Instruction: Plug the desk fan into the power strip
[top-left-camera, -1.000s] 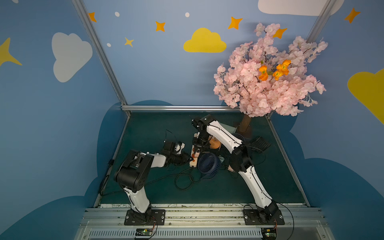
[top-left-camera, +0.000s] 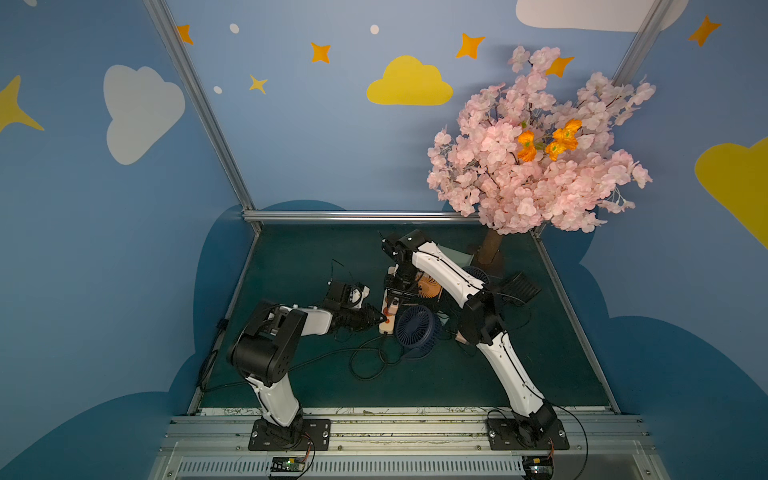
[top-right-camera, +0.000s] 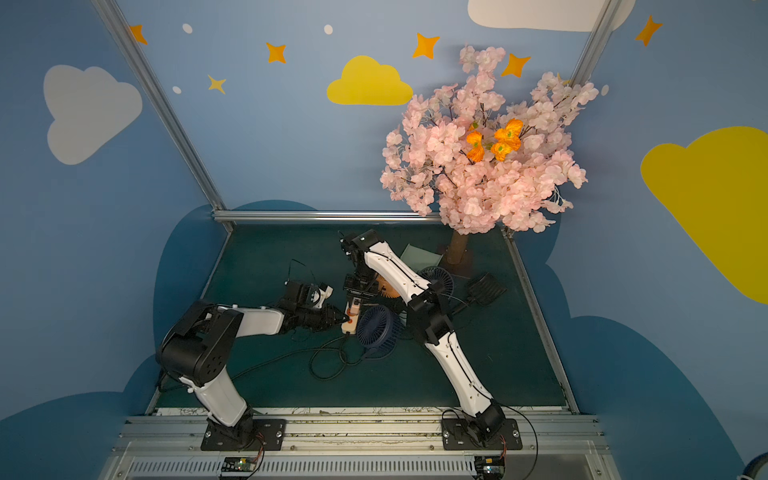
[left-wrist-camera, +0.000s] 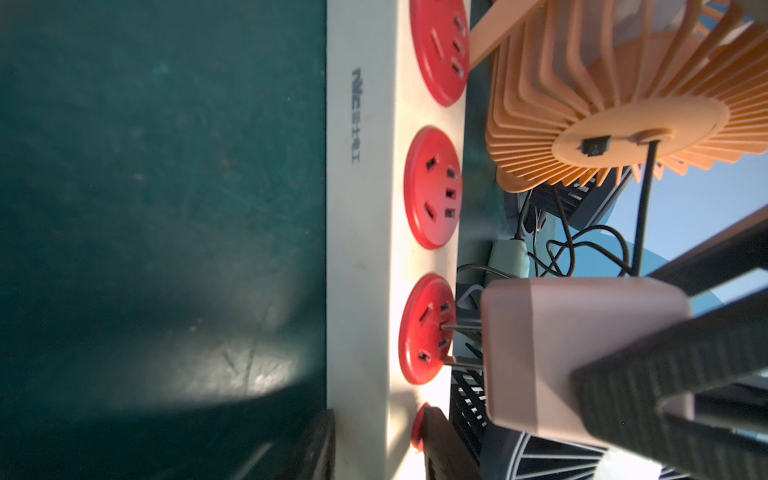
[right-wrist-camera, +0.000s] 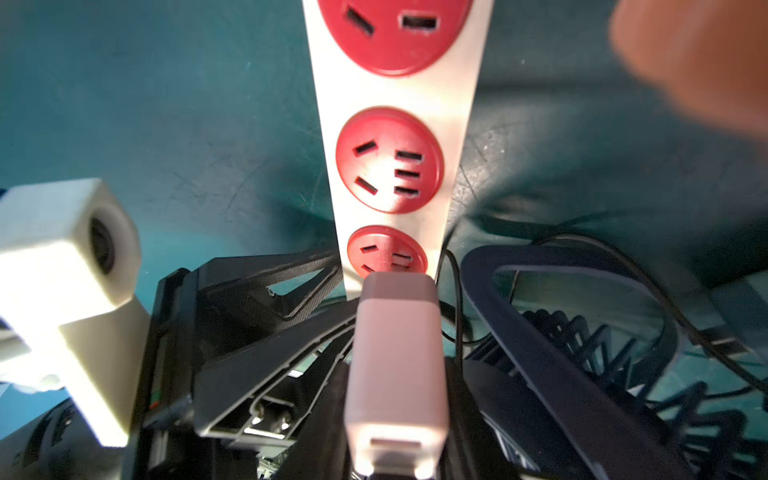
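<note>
The white power strip (left-wrist-camera: 360, 240) with red round sockets runs lengthwise in the left wrist view. My left gripper is shut across it near one end. A pale pink block plug (left-wrist-camera: 588, 356) is in my right gripper, shut on its sides. Its metal prongs (left-wrist-camera: 464, 362) point at a red socket (left-wrist-camera: 428, 329), tips at or near its face; body and strip stay apart. Whether the tips sit in the slots, I cannot tell. The orange fan (left-wrist-camera: 640, 128) has a black cord passing down behind or to the plug; any join is hidden.
A dark blue fan (top-left-camera: 417, 328) stands close to the strip's right side. Another fan, a black object (top-left-camera: 520, 288) and the tree's base (top-left-camera: 488, 252) lie farther right. Loose black cable (top-left-camera: 368, 364) curls in front. The mat's left part is bare.
</note>
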